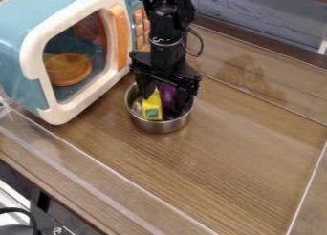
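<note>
A steel bowl [159,124] sits on the wooden counter, holding a yellow block [152,106] and a purple object [167,95]. My black gripper [167,86] is lowered over and partly into the bowl, around the purple object, which it partly hides. The dark fingers are hard to make out against the arm.
A blue and white toy microwave [32,48] with a closed door and an orange item inside stands at the left, close beside the bowl. The counter [236,162] is clear to the right and front. A wall runs along the back.
</note>
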